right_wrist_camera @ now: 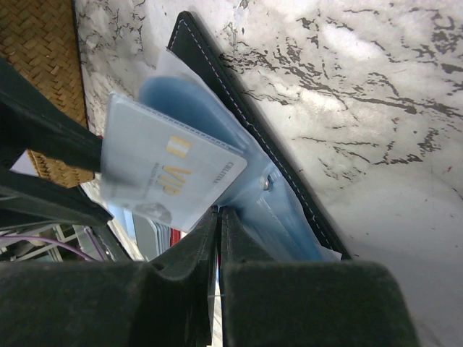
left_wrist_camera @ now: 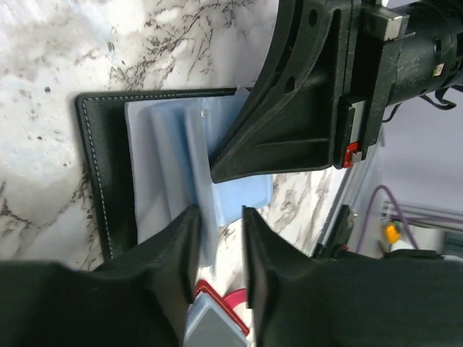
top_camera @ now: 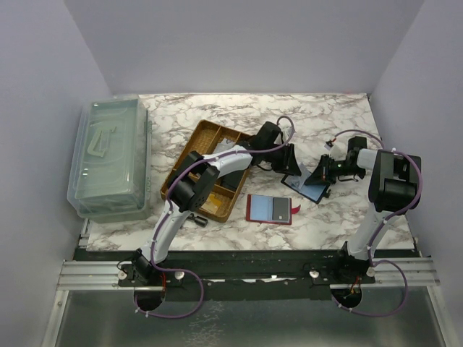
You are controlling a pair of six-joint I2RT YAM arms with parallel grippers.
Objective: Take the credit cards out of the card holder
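Note:
The black card holder lies open on the marble, its clear blue sleeves showing in both wrist views. My right gripper is shut on the holder's sleeves. A white VIP card stands tilted over the sleeves, beside the left gripper's fingers in the right wrist view. My left gripper is part open at the holder's edge, its blurred fingertips either side of or close by a pale card edge; whether it touches cannot be told.
A red-edged holder with cards lies nearer the front. A woven divided basket sits at left, a lidded plastic box beyond it. The back of the table is clear.

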